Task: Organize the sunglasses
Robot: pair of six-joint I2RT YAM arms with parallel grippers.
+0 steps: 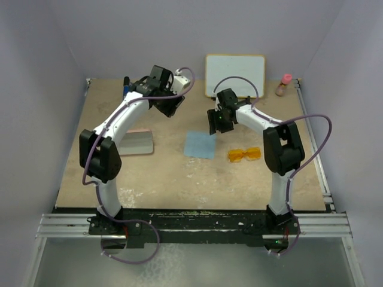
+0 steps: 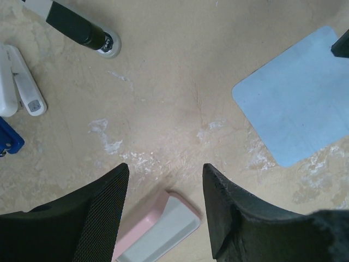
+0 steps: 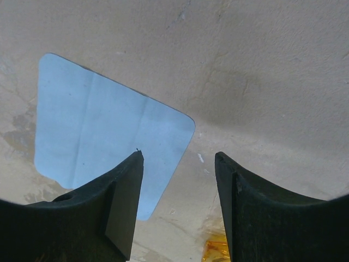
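Yellow-orange sunglasses (image 1: 244,155) lie on the table right of the blue cloth (image 1: 200,145); in the right wrist view only a corner of the sunglasses (image 3: 216,249) shows. The grey-white case (image 1: 136,143) rests at the left, its pinkish edge showing in the left wrist view between and below the fingers. My left gripper hovers above the table up-left of the cloth, its fingers apart with nothing between. Near the cloth's upper right corner, my right gripper is also parted and empty, the cloth partly beneath it.
A white board (image 1: 235,75) leans at the back, with a pink-capped bottle (image 1: 283,85) to its right. A stapler (image 2: 27,82), a blue item (image 2: 10,136) and a dark-handled tool (image 2: 76,24) lie at the back left. The front middle is clear.
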